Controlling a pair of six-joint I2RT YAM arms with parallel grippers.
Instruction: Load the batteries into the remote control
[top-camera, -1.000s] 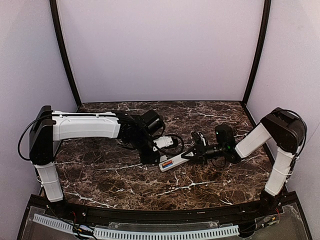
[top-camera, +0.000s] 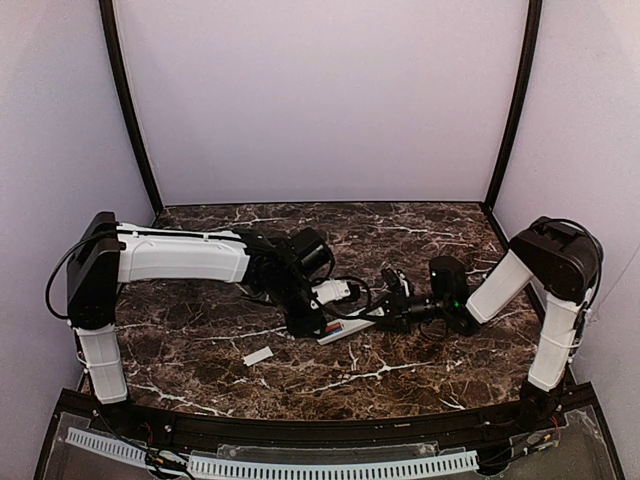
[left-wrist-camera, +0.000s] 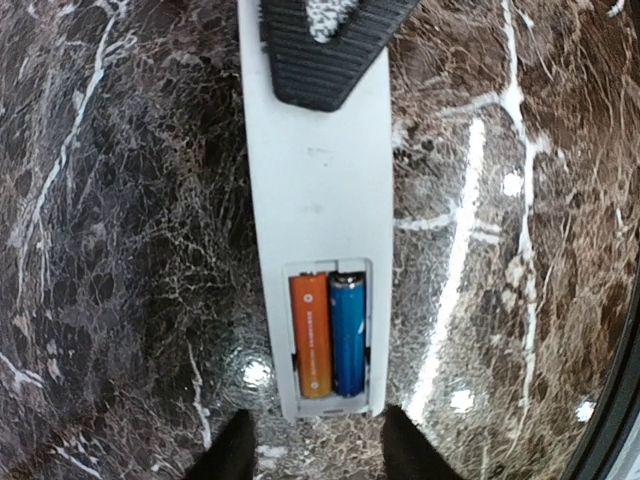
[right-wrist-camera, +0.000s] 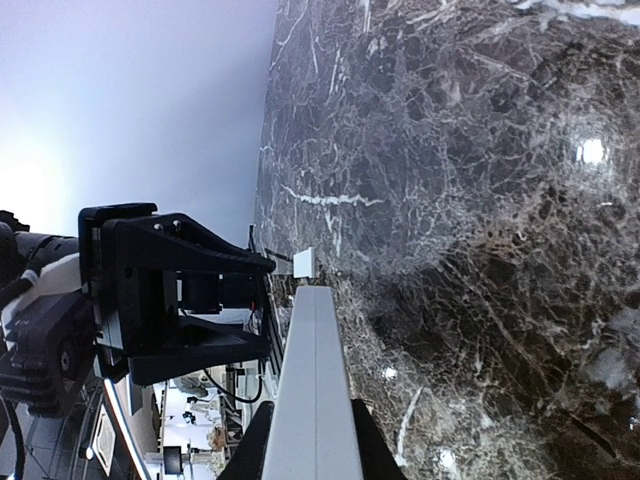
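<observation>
The white remote is held by my right gripper (top-camera: 385, 310), which is shut on it; in the right wrist view its body (right-wrist-camera: 313, 390) runs up from between the fingers. Its open compartment at the far end holds an orange battery (left-wrist-camera: 310, 335) and a blue battery (left-wrist-camera: 348, 335), side by side. My left gripper is just beside that compartment end, its blurred fingertips apart with nothing visible between them.
A small white piece (top-camera: 257, 356), likely flat, lies on the marble table (top-camera: 200, 370) left of the remote. The back of the table is clear.
My left gripper has shifted slightly down and to the right in the top view. The right arm has settled a little lower. The small white piece now shows clear of the left gripper.
</observation>
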